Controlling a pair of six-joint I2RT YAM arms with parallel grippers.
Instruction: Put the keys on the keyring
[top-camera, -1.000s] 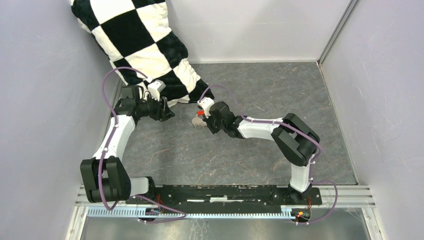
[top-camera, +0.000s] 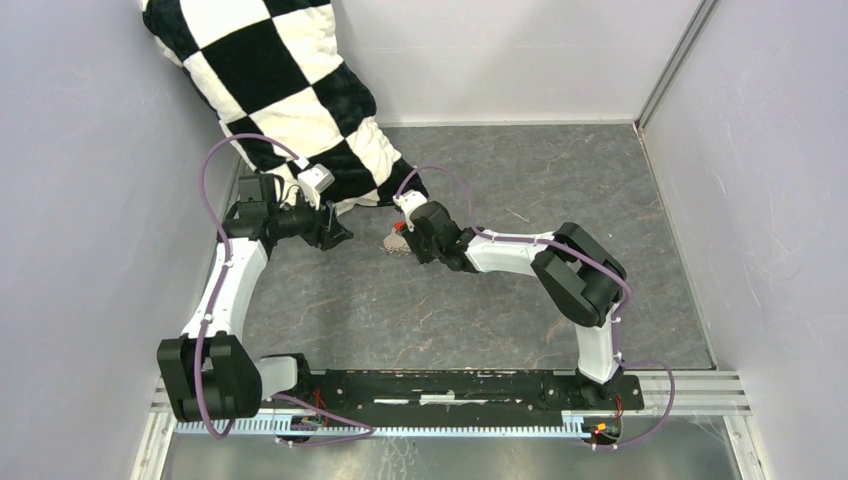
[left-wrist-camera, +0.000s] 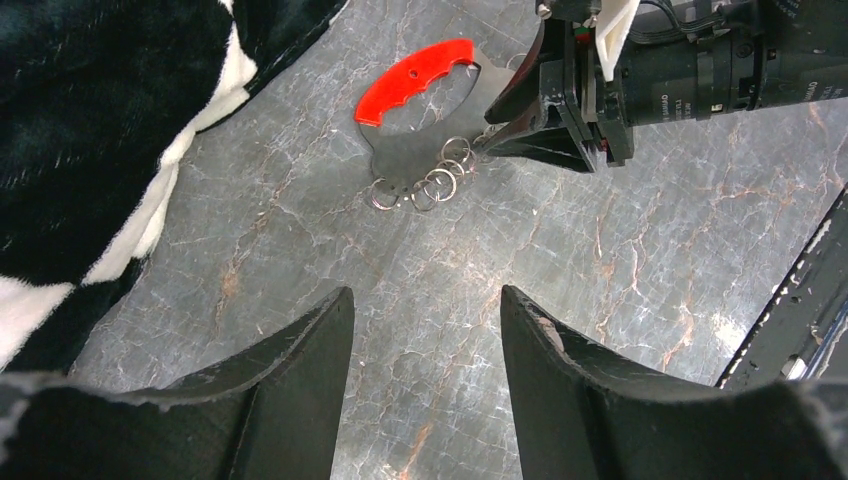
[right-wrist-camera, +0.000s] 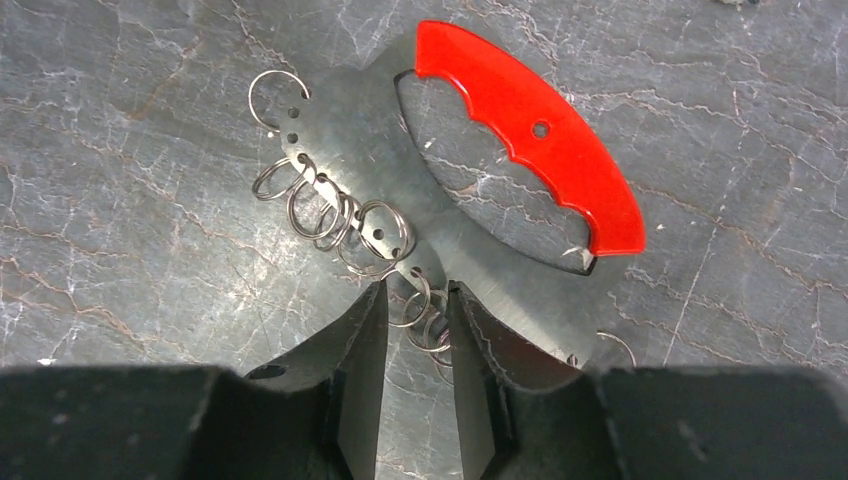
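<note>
A flat grey metal plate (right-wrist-camera: 365, 125) with a red grip (right-wrist-camera: 560, 140) and a row of holes lies on the floor. Several thin metal rings (right-wrist-camera: 320, 210) hang through holes along its edge. In the right wrist view my right gripper is part open over that edge, with a few rings showing between its fingertips; whether it touches them I cannot tell. To the left of the plate in the top view, my left gripper (top-camera: 337, 236) stands open, only bare floor between its fingers in the left wrist view. I can make out no key for certain.
A black-and-white checkered cloth (top-camera: 290, 90) hangs at the back left, its lower edge close behind the left gripper. Marbled grey floor (top-camera: 430, 320) is clear in front. A tiny thin item (top-camera: 517, 215) lies to the right. Walls bound both sides.
My right gripper has shifted slightly left, further over the plate, and its arm has drawn in to the left. The left gripper has moved slightly down and right in the top view.
</note>
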